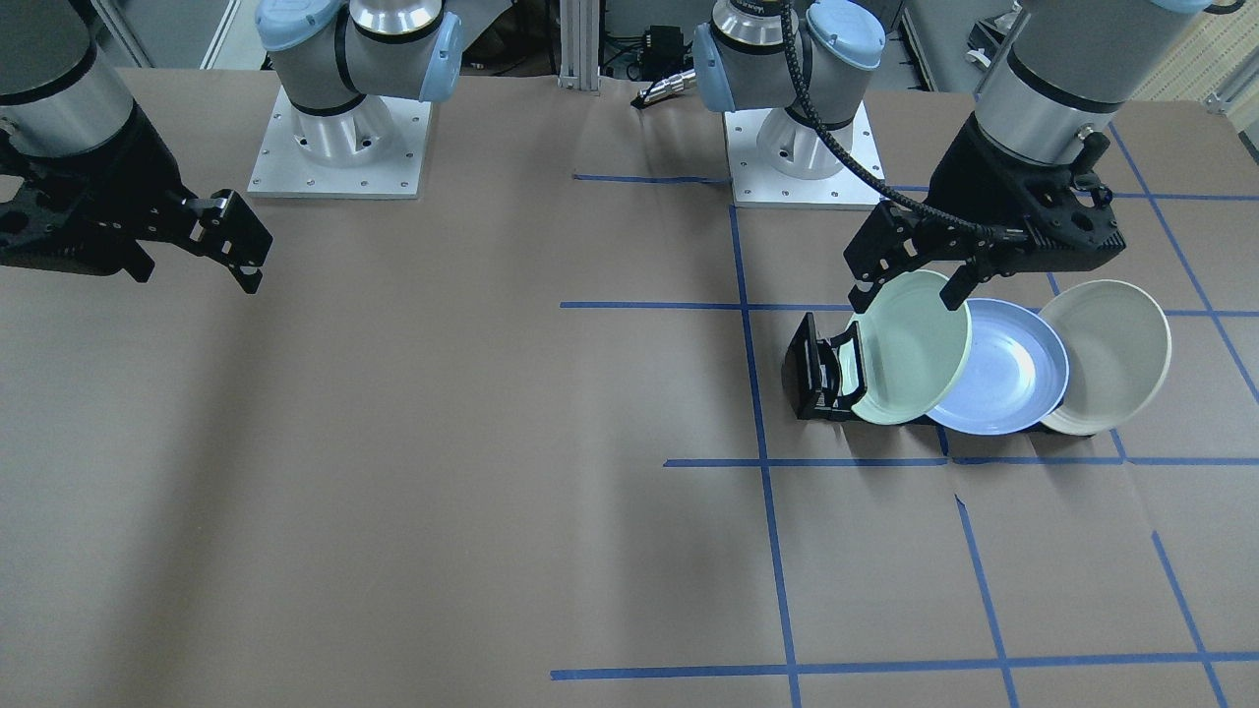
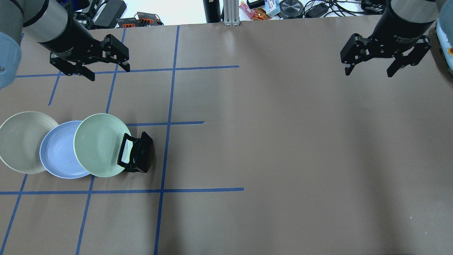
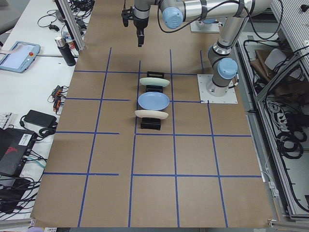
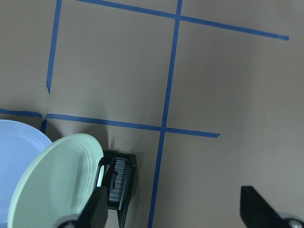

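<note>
My gripper (image 1: 915, 283) hangs open above the table with nothing between its fingers, also seen at the upper left of the top view (image 2: 109, 73). Below it, three plates stand in a black rack (image 2: 142, 153): a mint green plate (image 2: 98, 144) at the rack's end, a blue plate (image 2: 59, 148) in the middle and a cream plate (image 2: 23, 140) at the other end, all leaning. In the left wrist view the green plate (image 4: 54, 185) and part of the blue plate (image 4: 16, 147) show at lower left, in the rack.
The table (image 1: 413, 472) carries blue tape grid lines and is clear around the rack. A second arm (image 2: 382, 51) with a gripper stands opposite. Further arm bases sit along the table's edge; cables and electronics lie beyond it.
</note>
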